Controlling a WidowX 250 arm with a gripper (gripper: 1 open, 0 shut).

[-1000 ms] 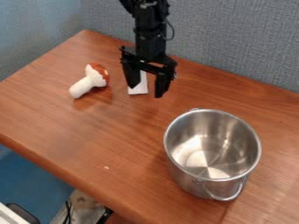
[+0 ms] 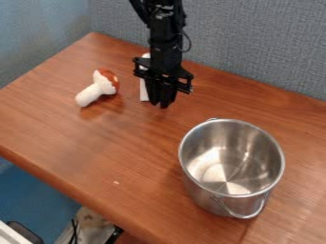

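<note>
My black gripper (image 2: pixel 162 93) is down by a small white block (image 2: pixel 145 91) near the back of the wooden table, shut in front of it; the block is partly hidden behind the fingers. To the left lies a white mushroom-shaped toy with a red cap (image 2: pixel 97 88). A large steel pot (image 2: pixel 231 168) stands at the front right.
The wooden table (image 2: pixel 102 152) is clear at the front left and between the toy and the pot. A grey panel (image 2: pixel 254 48) runs along the back edge. Cables and dark items lie off the table at the lower left.
The gripper has come down and its fingers have drawn together in front of the white block, which is now more hidden. The toy and pot are unchanged.
</note>
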